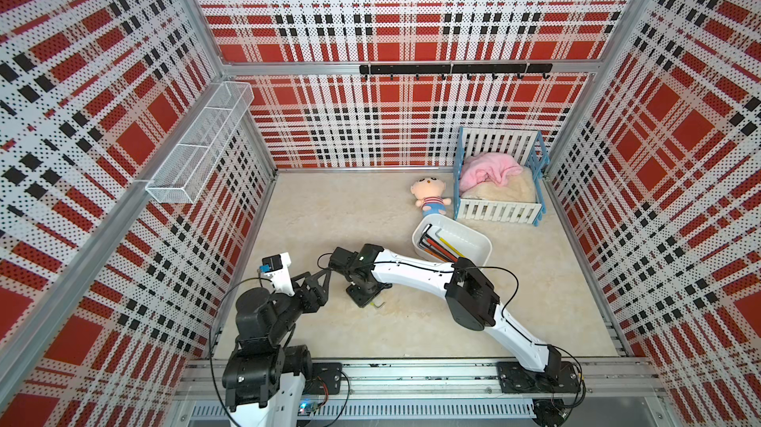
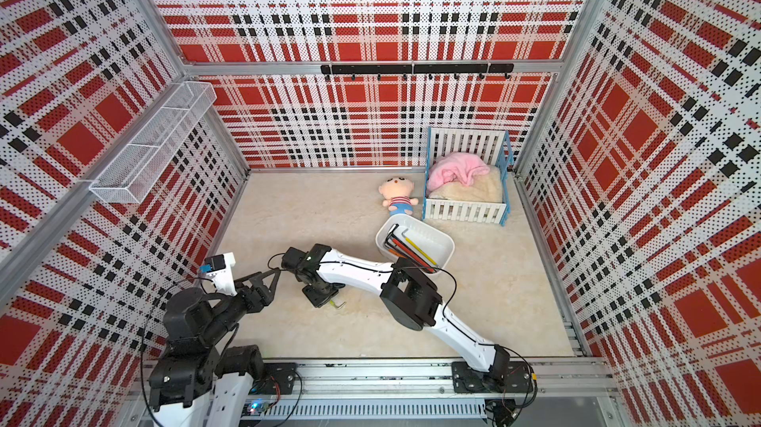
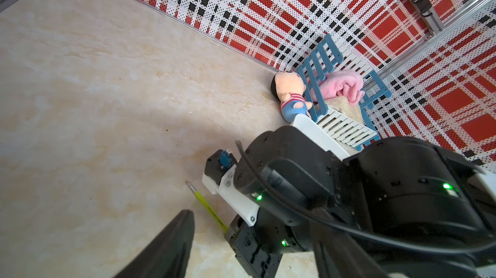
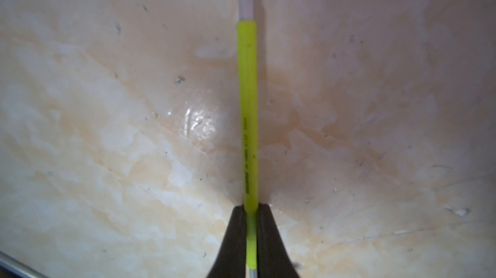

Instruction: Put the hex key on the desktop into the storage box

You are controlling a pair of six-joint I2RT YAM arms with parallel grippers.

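A yellow-sleeved hex key [image 4: 248, 97] with bare metal ends runs up the middle of the right wrist view. My right gripper is shut on its sleeve, one dark finger pressed to each side. The key's shadow falls beside it, a little apart, just over the desktop. In the left wrist view the long end of the hex key [image 3: 206, 206] sticks out past the right arm. The white storage box [image 1: 477, 246] stands behind the right forearm, several hex keys inside. My left gripper is open and empty, its fingers wide apart.
A doll [image 1: 430, 194] sits behind the box. Beside it stands a blue-and-white crib [image 1: 499, 210] with a pink cloth [image 1: 491, 168]. A wire basket [image 1: 202, 141] hangs on the left wall. The back left of the desktop is clear.
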